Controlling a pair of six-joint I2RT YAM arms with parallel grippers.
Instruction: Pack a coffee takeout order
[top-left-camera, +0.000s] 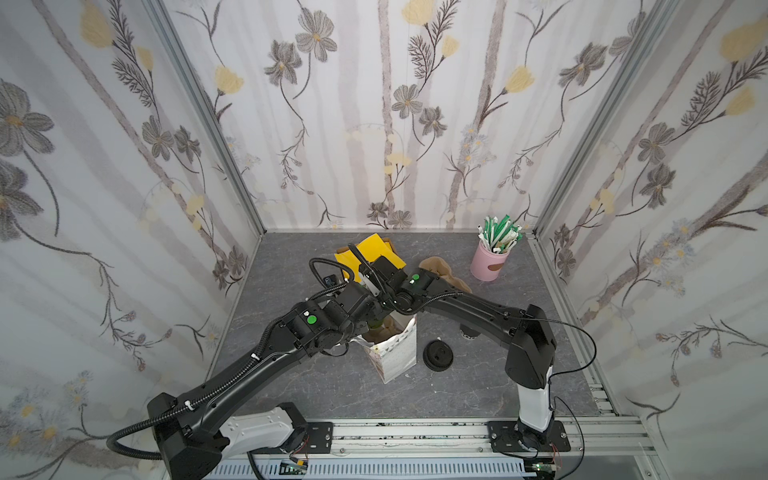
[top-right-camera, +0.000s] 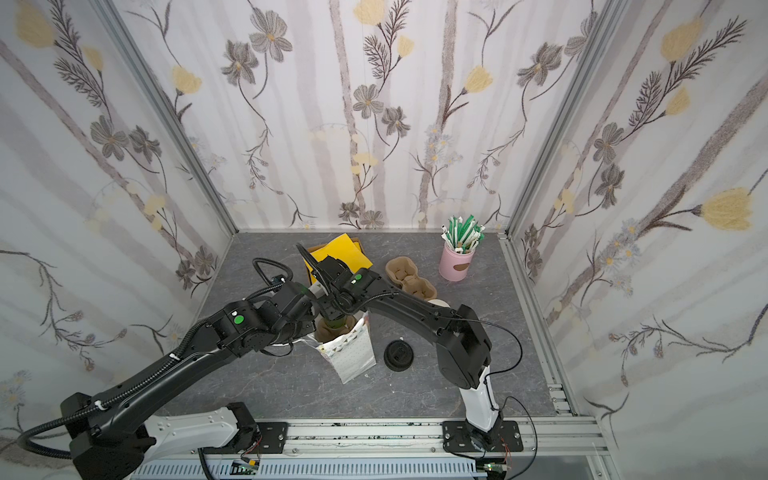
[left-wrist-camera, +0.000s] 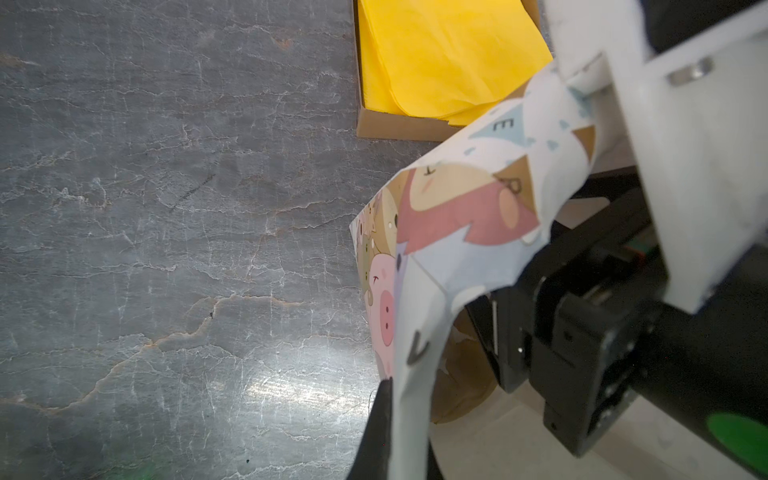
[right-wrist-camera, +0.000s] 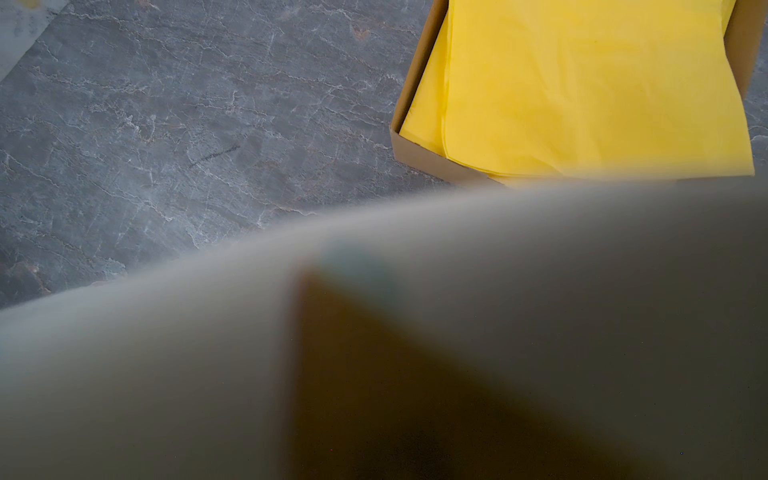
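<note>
A white paper bag (top-left-camera: 396, 357) with a cartoon print stands open at the table's middle. My left gripper is shut on its upper edge, with a dark finger on each side of the paper. My right gripper reaches inside the bag, shut on a brown item (left-wrist-camera: 464, 376) that is partly hidden by the bag wall. From above, brown material (top-right-camera: 326, 329) and a greenish patch (top-right-camera: 339, 326) show within the bag. In the right wrist view, the blurred bag wall (right-wrist-camera: 200, 344) covers the fingers.
Yellow napkins (right-wrist-camera: 592, 88) lie in a box behind the bag. A brown cup carrier (top-right-camera: 410, 278) and a pink holder (top-right-camera: 455, 264) full of green-and-white sticks stand at back right. A black lid (top-right-camera: 398, 355) lies right of the bag. The left table area is clear.
</note>
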